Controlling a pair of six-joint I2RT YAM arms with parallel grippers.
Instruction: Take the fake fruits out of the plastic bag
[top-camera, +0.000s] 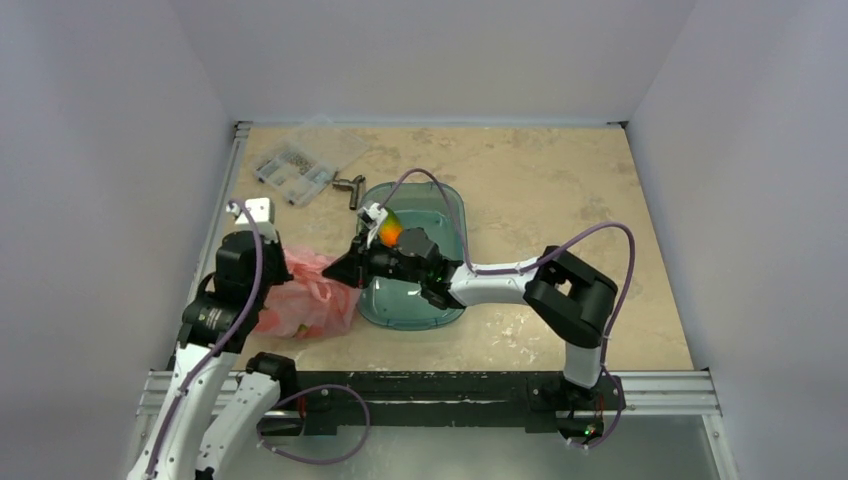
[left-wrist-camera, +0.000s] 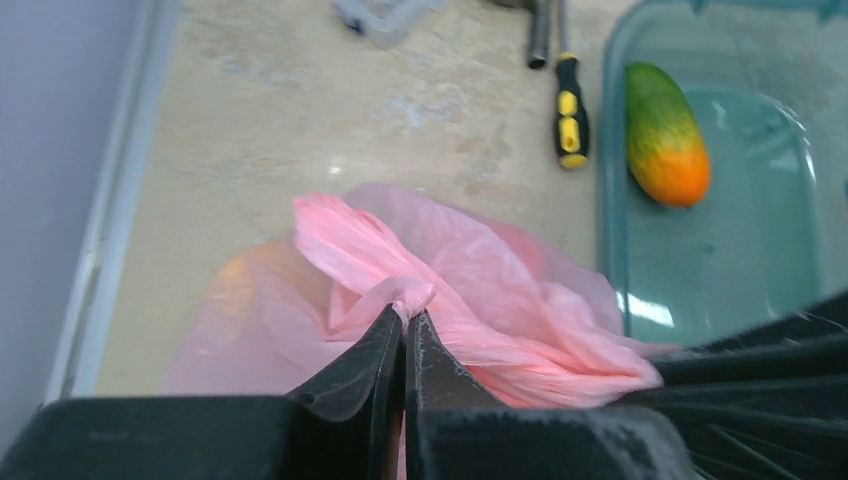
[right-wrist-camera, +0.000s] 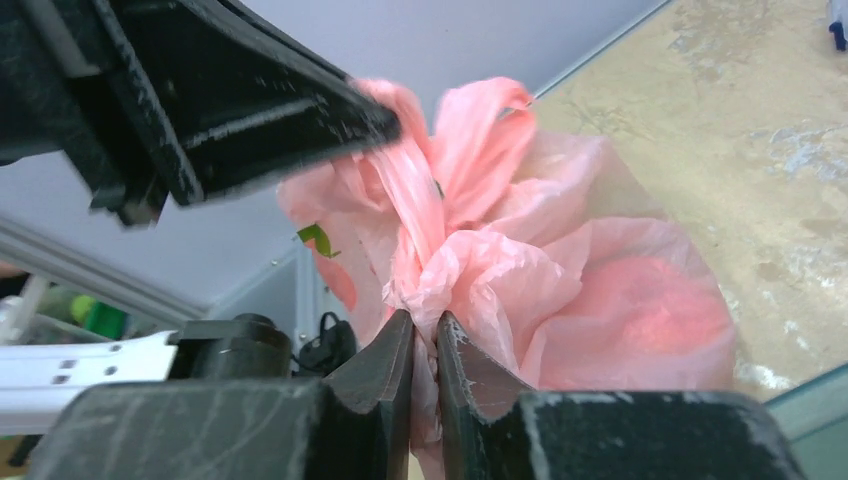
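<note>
A translucent pink plastic bag (top-camera: 300, 305) lies at the table's left. My left gripper is shut on a strand of its plastic, pulled up in a thin peak. Close by, my right gripper is shut on a twisted part of the same bag. Pinkish fruit (right-wrist-camera: 668, 310) shows faintly through the plastic, with a green leaf shape (right-wrist-camera: 316, 240) on the far side. The rest of the bag's contents is hidden. A green-orange papaya (left-wrist-camera: 665, 140) rests in the teal bin (left-wrist-camera: 760, 270).
Behind the bag lie a screwdriver (left-wrist-camera: 571, 115), a metal tool (top-camera: 355, 190) and a clear parts box (top-camera: 295, 172). A left wall (top-camera: 90, 200) stands close to the left arm. The table's right half (top-camera: 580, 200) is clear.
</note>
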